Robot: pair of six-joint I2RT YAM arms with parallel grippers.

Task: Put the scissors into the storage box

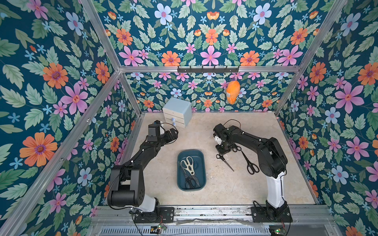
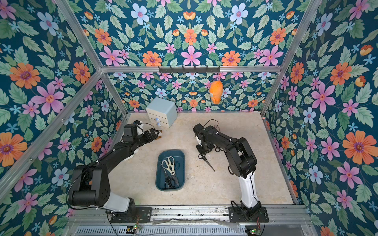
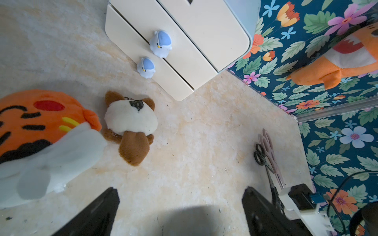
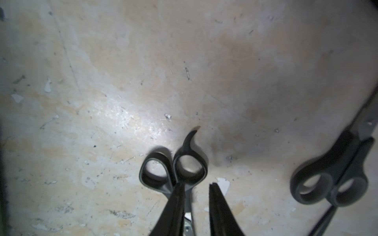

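The teal storage box (image 1: 180, 169) sits front-centre, holding cream-handled scissors (image 1: 189, 169) and dark ones. My right gripper hangs over black small scissors (image 4: 189, 173), its fingers part open with nothing clearly between them; their handle rings lie just beyond the fingertips. Larger black scissors (image 4: 315, 184) lie to the right. Pink-handled scissors (image 3: 267, 145) lie farther back, partly behind the right arm. My left gripper stands open over bare tabletop at the left, with nothing between its fingers.
A drawer cabinet (image 1: 182, 108) with bird figures stands at the back left. An orange-and-white plush (image 3: 43, 125) and a brown-and-white plush (image 3: 132, 118) lie near the left arm. An orange toy (image 1: 232, 91) hangs on the back wall. Table between box and cabinet has a brown-and-white plush on it.
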